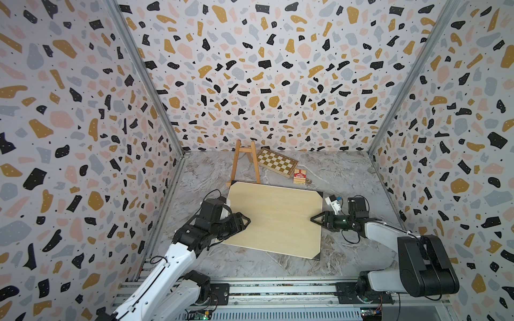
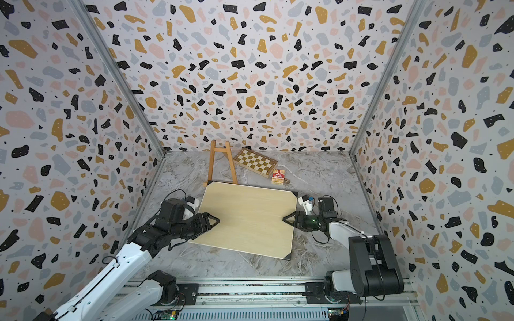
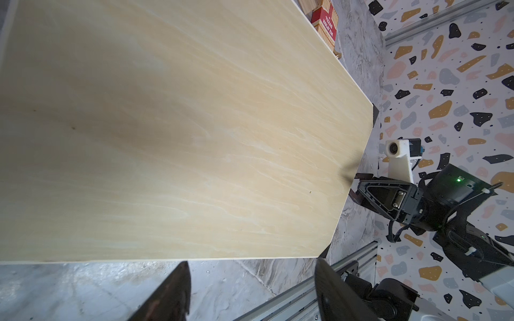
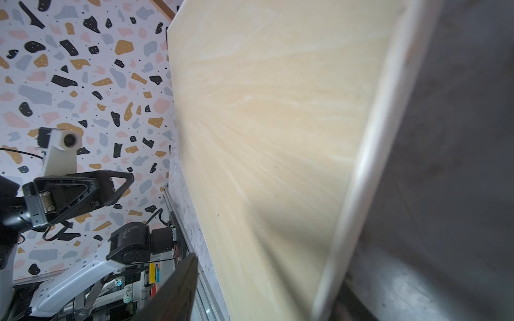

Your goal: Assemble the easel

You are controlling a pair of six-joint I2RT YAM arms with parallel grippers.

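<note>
A large pale wooden board with dark corners is in the air just above the marble table before the wooden easel, which stands at the back left. My left gripper is over the board's left part; its fingers stand apart in the left wrist view, with nothing visible between them. My right gripper is at the board's right edge; in the right wrist view that edge runs down between its blurred, parted fingers, and whether they touch it I cannot tell.
A checkerboard and a small red-and-tan box lie behind the board. Bare marble is free at the back right and along the front. Patterned walls enclose the table on the back and sides.
</note>
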